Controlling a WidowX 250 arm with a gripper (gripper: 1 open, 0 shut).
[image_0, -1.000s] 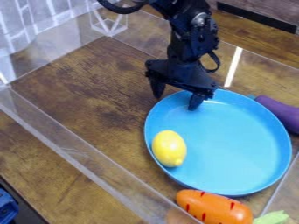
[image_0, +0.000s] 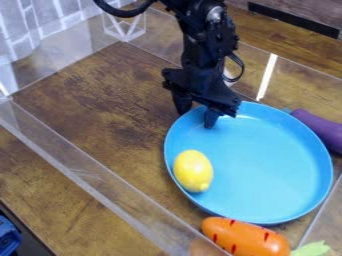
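Observation:
The black robot gripper (image_0: 201, 100) hangs low over the back left rim of a blue plate (image_0: 254, 165), its fingertips down near the rim. Whether it is open or shut, and whether anything is between its fingers, is hidden by its own dark body. A yellow oval object (image_0: 193, 172), like a lemon or potato, lies on the plate's left part.
An orange toy carrot (image_0: 245, 237) lies in front of the plate, and a purple eggplant-like object (image_0: 318, 130) at its right. Bare wooden floor (image_0: 80, 110) is free to the left, with clear plastic walls along the edges. A blue object sits at the lower left corner.
The gripper has shifted and turned slightly, its fingertips a little to the left. The plate and the objects around it look unmoved.

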